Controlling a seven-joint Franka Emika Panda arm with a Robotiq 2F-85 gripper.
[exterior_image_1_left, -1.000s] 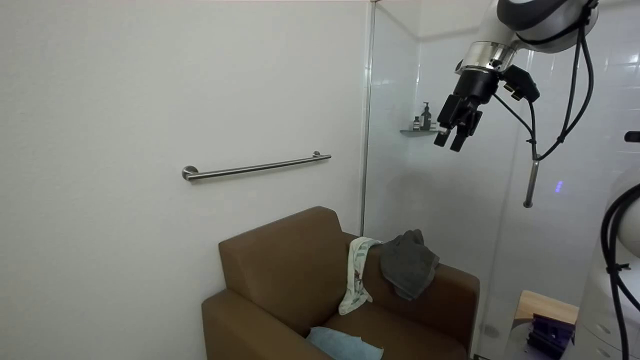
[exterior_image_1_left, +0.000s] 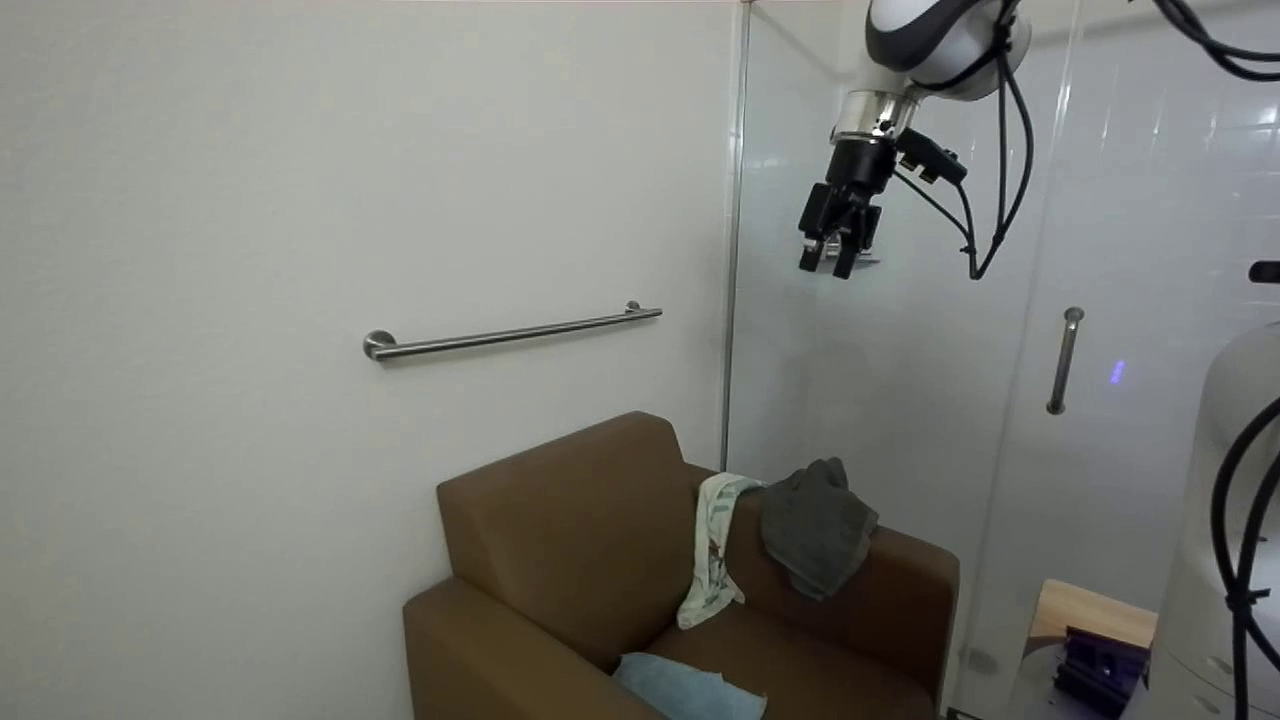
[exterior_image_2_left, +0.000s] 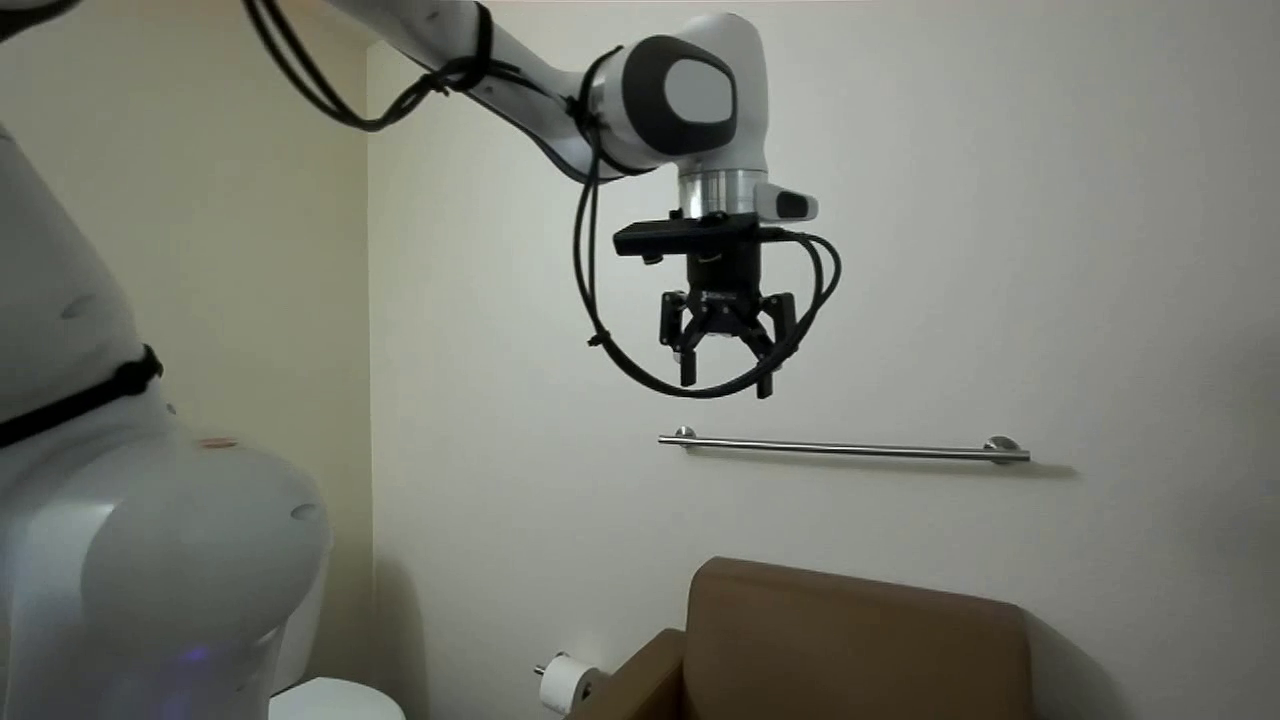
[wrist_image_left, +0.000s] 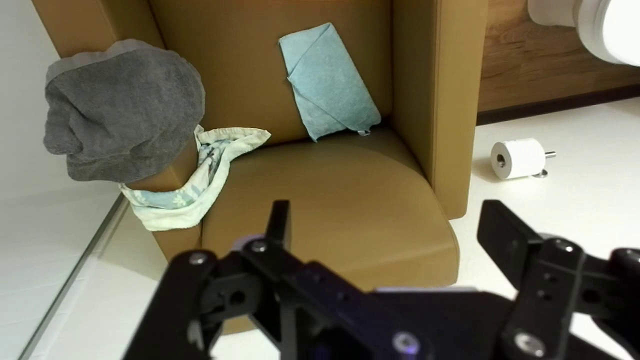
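High above the armchair, my gripper (exterior_image_2_left: 726, 378) stands open with nothing between its fingers. In exterior view 1 the gripper (exterior_image_1_left: 827, 266) appears in front of the glass partition. A crumpled grey towel (wrist_image_left: 129, 111) drapes over one armrest of the brown armchair (wrist_image_left: 330, 192). Beside it, partly under the grey towel, a pale patterned cloth (wrist_image_left: 210, 171) hangs from the armrest onto the chair. A folded light blue cloth (wrist_image_left: 330, 84) lies on the seat, apart from the other two. No cloth touches the gripper.
A metal towel bar (exterior_image_1_left: 516, 336) is fixed to the wall above the chair, bare. A toilet paper roll (wrist_image_left: 519, 158) sits on a wall holder beside the chair. The glass partition (exterior_image_1_left: 912, 396) with a door handle (exterior_image_1_left: 1065, 360) bounds the other side.
In exterior view 1 the arm and gripper have moved left and slightly up, now covering the shelf with bottles and baring the door handle. The cloths have stayed put.
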